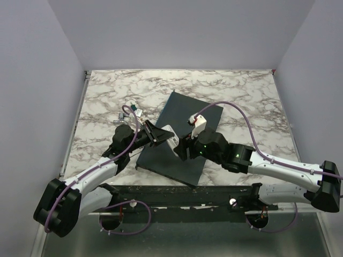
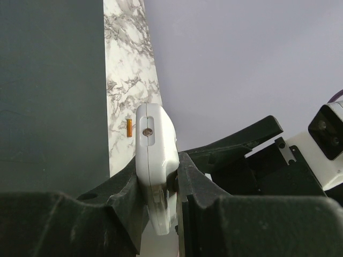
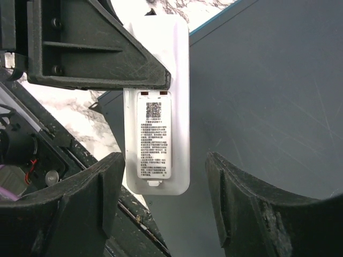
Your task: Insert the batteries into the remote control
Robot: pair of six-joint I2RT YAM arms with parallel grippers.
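Note:
The white remote [image 1: 172, 141] is held off the surface by my left gripper [image 1: 161, 136], which is shut on it; in the left wrist view it stands edge-on [image 2: 155, 139]. In the right wrist view its back [image 3: 154, 136] faces the camera, showing a printed battery cover with a QR code. My right gripper is part open, its fingers either side of the remote's lower end, apparently not gripping it. An orange battery [image 2: 129, 127] lies on the marble beside the dark mat in the left wrist view.
A dark mat [image 1: 188, 110] lies under both grippers on the marble table [image 1: 246, 93]. Small items [image 1: 120, 116] lie left of the mat. The back and right of the table are clear.

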